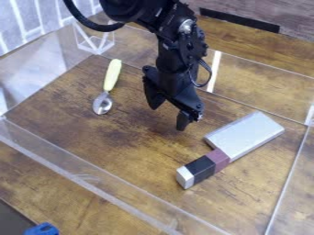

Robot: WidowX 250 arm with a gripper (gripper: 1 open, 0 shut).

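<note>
My black gripper [172, 108] hangs over the middle of the wooden surface, its two fingers apart and pointing down toward the board, with nothing visible between them. To its left lies a spoon [105, 100] with a pale yellow handle. To its right lies a flat silver object [244, 132] with a dark maroon section and a black and white end [196, 172], pointing toward the lower left.
Clear plastic edges [73, 171] border the wooden surface [110, 142]. A small blue item [42, 229] sits in the bottom left corner. The area below the gripper and the upper right are clear.
</note>
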